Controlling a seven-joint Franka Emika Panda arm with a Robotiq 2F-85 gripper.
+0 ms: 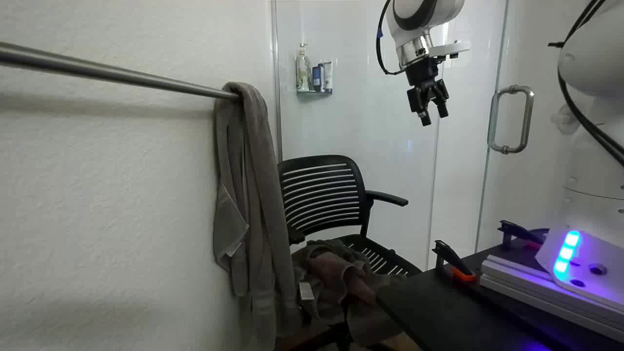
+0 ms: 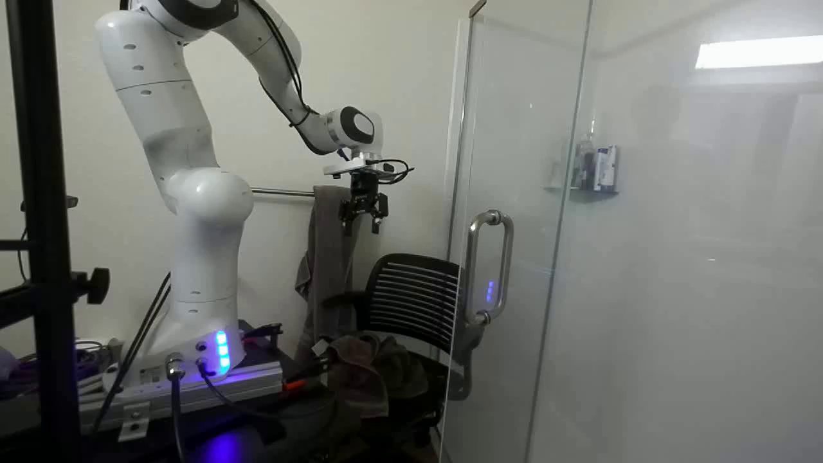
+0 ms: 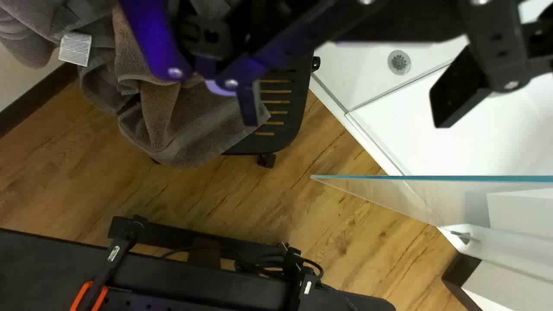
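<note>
My gripper (image 1: pixel 434 117) hangs in mid-air, fingers pointing down and spread apart, with nothing between them. In the second exterior view the gripper (image 2: pixel 361 225) is in front of the hanging grey towel (image 2: pixel 328 254) as seen from that camera. Brown and grey towels (image 1: pixel 336 269) lie bunched on the seat of a black chair (image 1: pixel 321 196). From the wrist, the open gripper shows a finger on each side, with the heaped towels (image 3: pixel 160 114) below and to the left.
A glass shower door (image 2: pixel 513 370) with a metal handle (image 2: pixel 506 266) stands open near the arm. The grey towel hangs from a wall bar (image 1: pixel 117 75). Bottles (image 1: pixel 316 76) sit on a shower shelf. A black table (image 1: pixel 444 310) carries the robot base.
</note>
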